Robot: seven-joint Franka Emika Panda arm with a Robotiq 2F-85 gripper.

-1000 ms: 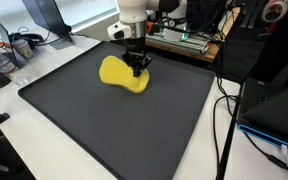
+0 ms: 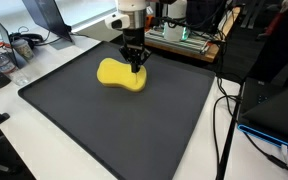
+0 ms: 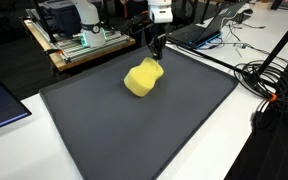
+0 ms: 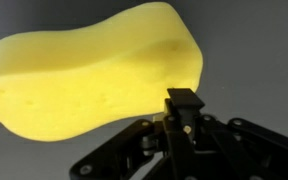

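A yellow sponge (image 2: 122,75) with rounded ends is on the dark mat, toward its far side. In exterior view 2 the sponge (image 3: 143,77) looks tilted, with its upper edge at the fingertips. My gripper (image 2: 135,67) points down at the sponge's far right side. Seen from the wrist, the black fingers (image 4: 185,98) are close together at the corner of the sponge (image 4: 94,70), shut on a thin pale stick. The pinched part is hidden behind the fingers. Whether the sponge's lower side touches the mat, I cannot tell.
The dark mat (image 2: 114,125) is bare in front of and beside the sponge. Black cables (image 2: 221,110) run along its right side. A wooden-edged tray with items (image 3: 84,40) stands beyond the mat.
The gripper sits a little higher than before. The sponge's tilt has changed slightly, and it looks a bit flatter in exterior view 1.
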